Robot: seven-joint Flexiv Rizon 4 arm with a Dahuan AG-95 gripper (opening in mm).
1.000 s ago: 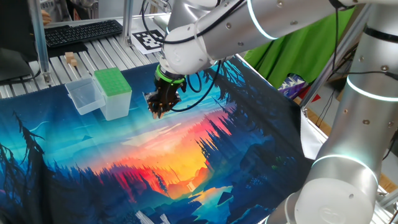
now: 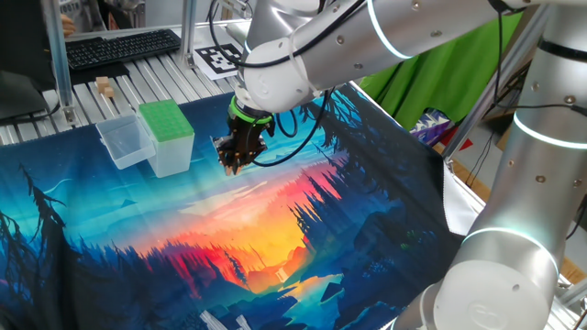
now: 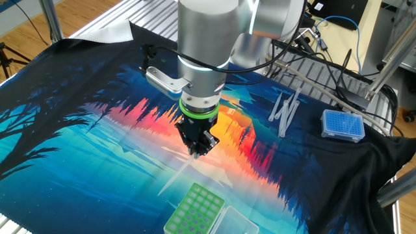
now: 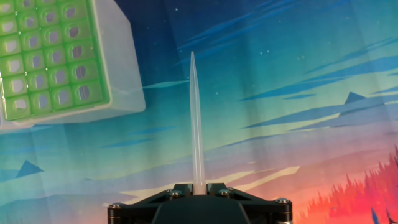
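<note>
In the wrist view, a translucent pipette tip (image 4: 196,118) extends forward from my gripper, which is shut on its wide end. The narrow end points away from the fingers. Exterior view 2 shows the same tip (image 3: 175,177) slanting down from the gripper (image 3: 194,152) toward the lower left. A white box with a green perforated rack top (image 4: 56,62) stands ahead and to the left of the gripper in the wrist view, apart from the tip. Many of its holes look empty. From exterior view 1, the gripper (image 2: 229,169) is right of this box (image 2: 170,151); the tip is hard to make out there.
The box's clear lid (image 2: 127,142) hangs open on its far side from the gripper. Several loose tips (image 3: 285,116) lie on the dark part of the cloth, near a box with a blue rack (image 3: 342,123). The printed cloth around the gripper is otherwise clear.
</note>
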